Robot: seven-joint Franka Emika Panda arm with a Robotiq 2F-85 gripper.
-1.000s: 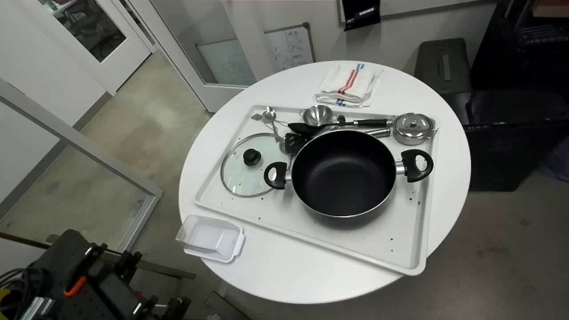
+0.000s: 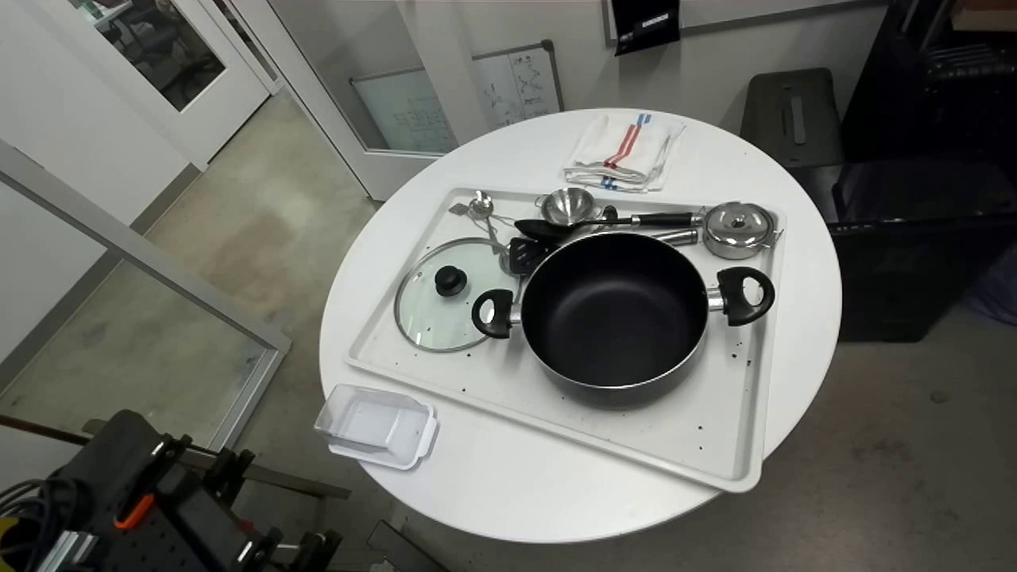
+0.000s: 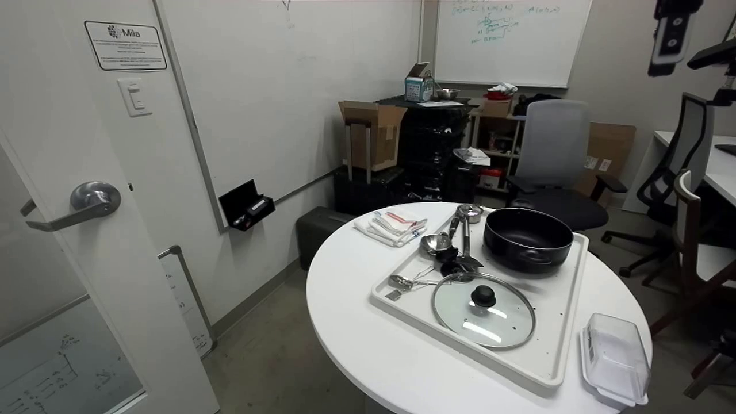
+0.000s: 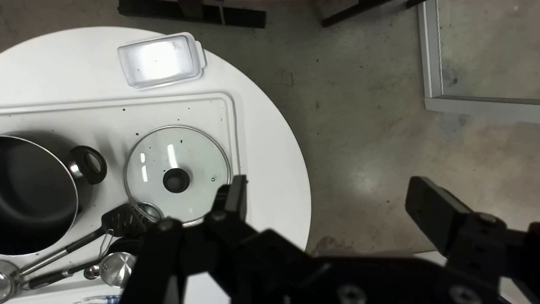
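My gripper stands wide open in the wrist view, high over the table's edge, with only floor and table edge seen between its fingers. In exterior view 1 the gripper is out of view. A glass lid (image 4: 200, 157) with a black knob lies on the white tray (image 2: 572, 434), apart from my fingers. The empty black pot (image 2: 615, 310) sits beside it, its two handles pointing sideways. Behind the pot, a black slotted spatula (image 4: 121, 220), a small metal colander (image 2: 569, 206) and other utensils lie close together.
A clear-lidded butter dish (image 2: 381, 429) stands at the table's edge, outside the tray. A folded towel (image 2: 624, 152) lies at the far side, and a small lidded metal pot (image 2: 739, 229) occupies a tray corner. The tray's front strip is largely clear.
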